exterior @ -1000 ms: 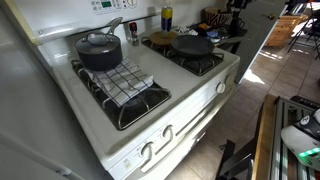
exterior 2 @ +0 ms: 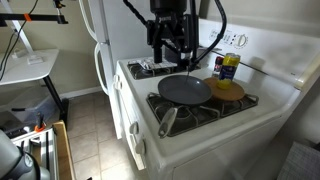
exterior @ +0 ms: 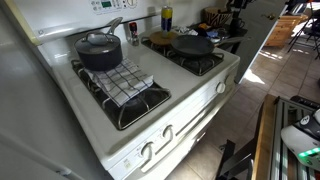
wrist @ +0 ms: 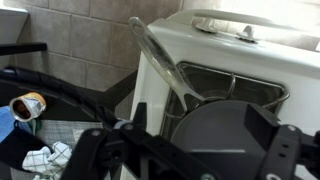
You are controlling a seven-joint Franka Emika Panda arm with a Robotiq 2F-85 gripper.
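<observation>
A dark frying pan [exterior 2: 185, 91] rests on the front part of the stove's burner grate, its handle [exterior 2: 168, 122] pointing out past the front edge. Above it, in exterior view 2, my gripper [exterior 2: 173, 52] hangs clear of the pan. The wrist view has the pan [wrist: 215, 128] between and beyond the two widely spaced fingers, with the handle [wrist: 160, 58] running to the upper left. Nothing is held, and my gripper stands open. Exterior view 1 shows the same pan [exterior: 193, 46], with the arm only at the top edge.
A lidded dark pot [exterior: 100, 50] and a checked cloth [exterior: 122, 82] occupy the other burners. Behind the pan are a wooden disc [exterior 2: 227, 90] and a yellow-and-blue container [exterior 2: 229, 68]. Bare white stovetop [exterior 2: 250, 125] lies right of the pan.
</observation>
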